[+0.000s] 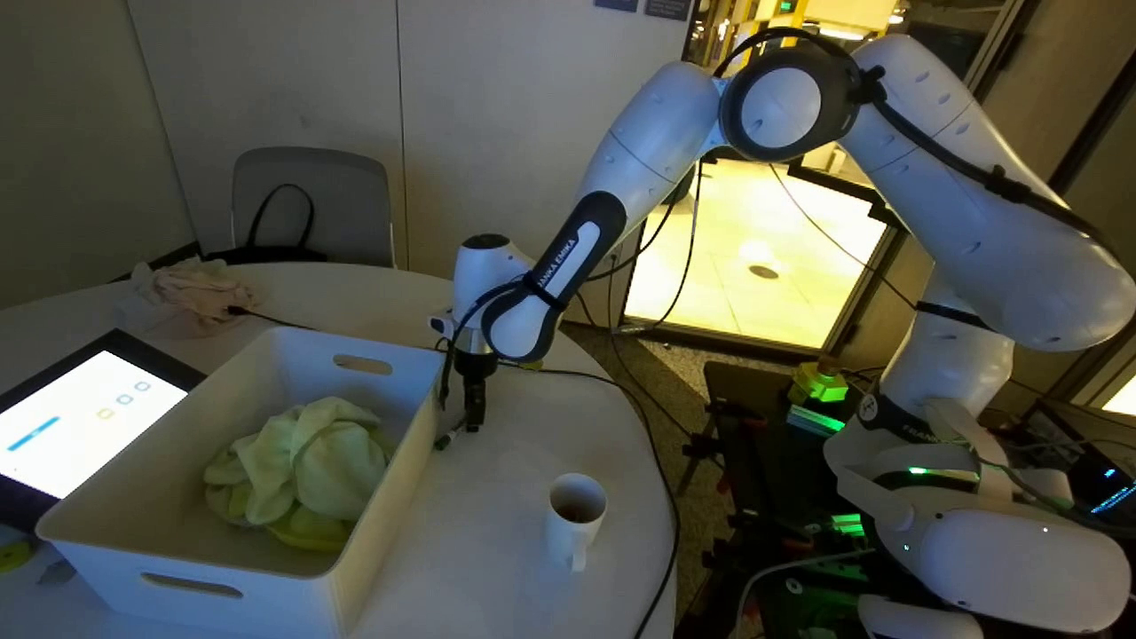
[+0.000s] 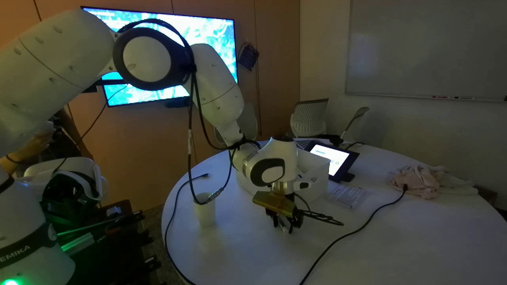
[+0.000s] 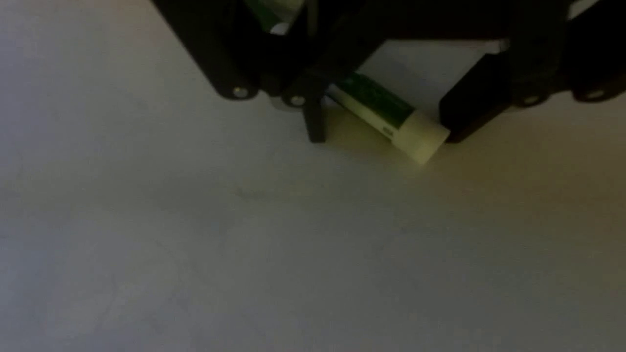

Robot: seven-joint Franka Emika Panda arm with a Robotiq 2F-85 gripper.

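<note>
In the wrist view, a marker (image 3: pixel 378 105) with a green label and a white cap (image 3: pixel 420 138) slants between the fingers of my gripper. Those fingers stand well apart. The cap end is close to the right finger (image 3: pixel 472 108); whether they touch is unclear. Dark gripper parts cover some of the marker's far end. From exterior view 1, my gripper (image 1: pixel 474 428) points down low over the table, right of the white bin (image 1: pixel 389 500), with the small marker (image 1: pixel 448 437) beside its tips. Exterior view 2 shows the gripper (image 2: pixel 283 228) low above the tabletop.
Inside the bin lies a pale green cloth (image 1: pixel 319 458). A white mug (image 1: pixel 576 522) holding dark liquid stands on the near right of the table. Beyond the bin are a lit tablet (image 1: pixel 80 415) and a pinkish cloth (image 1: pixel 192 293). A black cable (image 2: pixel 351 232) crosses the table.
</note>
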